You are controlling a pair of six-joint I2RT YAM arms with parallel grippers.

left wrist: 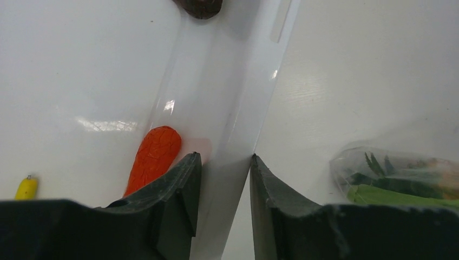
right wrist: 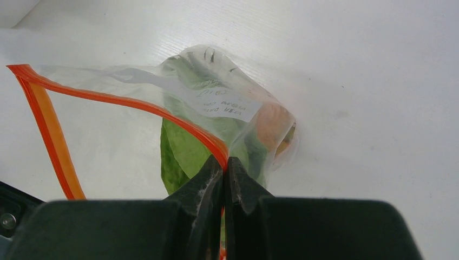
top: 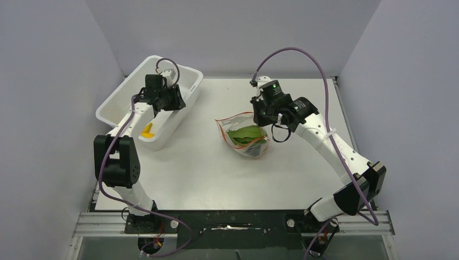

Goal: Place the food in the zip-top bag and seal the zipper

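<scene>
The clear zip top bag (right wrist: 227, 92), with an orange zipper edge, lies on the table holding green leaves (top: 246, 134) and an orange-brown item (right wrist: 273, 124). Its mouth gapes toward the left. My right gripper is shut on the orange zipper edge. At the white bin, my left gripper straddles the right wall, one finger inside and one outside, with the wall filling the gap. Inside the bin (left wrist: 270, 76) are an orange carrot-shaped item (left wrist: 153, 157), a yellow item (left wrist: 26, 188) and a dark brown item (left wrist: 201, 6).
Grey walls enclose the table (top: 216, 184) at the back and sides. Bare table separates the bin from the bag, and the front area is clear. A purple cable loops above each arm.
</scene>
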